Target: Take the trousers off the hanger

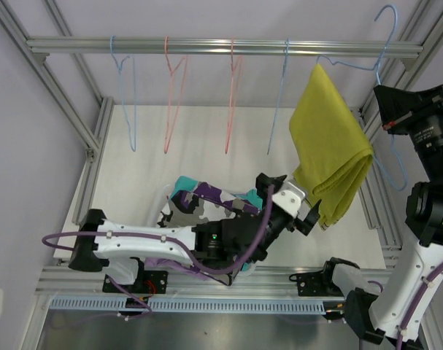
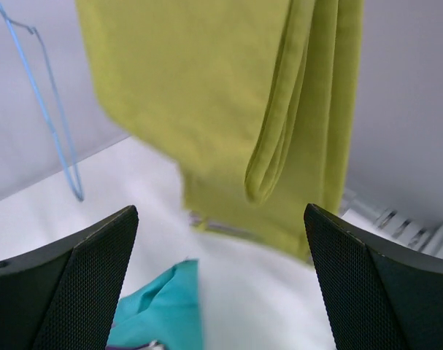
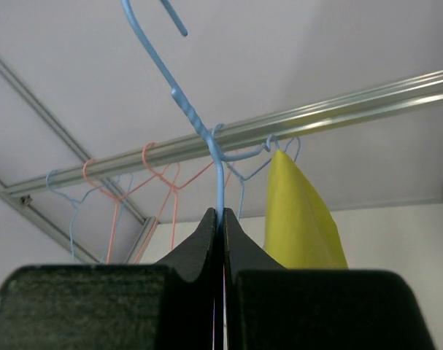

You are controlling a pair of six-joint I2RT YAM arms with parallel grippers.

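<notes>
Yellow-green trousers (image 1: 327, 146) hang folded over a blue hanger (image 1: 384, 44) at the right of the rail. My right gripper (image 1: 393, 117) is shut on that hanger; in the right wrist view the blue wire (image 3: 177, 95) runs down between its fingertips. My left gripper (image 1: 287, 204) stands open just left of the trousers' lower part; in the left wrist view the hanging cloth (image 2: 236, 95) is above and beyond its fingers, not between them.
Other blue and pink hangers (image 1: 170, 95) hang along the metal rail (image 1: 82, 45). A bin of folded clothes (image 1: 192, 204) sits on the white floor panel beneath, behind the left arm.
</notes>
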